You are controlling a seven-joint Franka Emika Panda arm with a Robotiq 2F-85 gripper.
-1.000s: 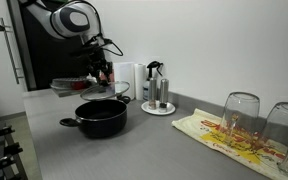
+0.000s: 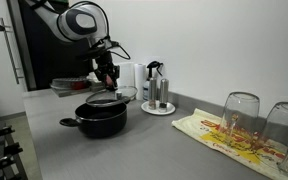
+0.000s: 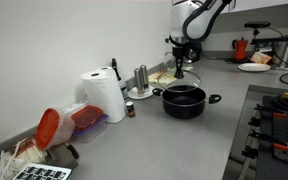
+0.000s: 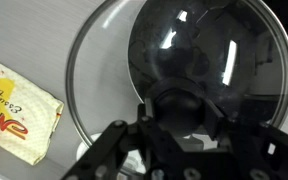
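Note:
A black pot (image 2: 102, 119) stands on the grey counter, its dark inside also visible in exterior view 2 (image 3: 186, 98). Just above it, tilted and apart from its rim at least in part, hangs a clear glass lid (image 2: 126, 94). My gripper (image 2: 112, 82) is shut on the lid's dark knob (image 4: 177, 108). In the wrist view the glass lid (image 4: 84, 70) spreads around the knob, and the pot's dark interior (image 4: 229, 50) shows through it, off to the upper right. The lid is not centred over the pot in that view.
A white plate (image 2: 158, 109) with grinders stands behind the pot. Two upturned glass jars (image 2: 240, 112) rest on a yellow printed cloth (image 2: 202, 124) at the right. A paper towel roll (image 3: 102, 95) stands near the wall. The front counter is clear.
The lid, held in my gripper, has shifted slightly right and tilted more over the pot. The pot and the other objects have stayed in place.

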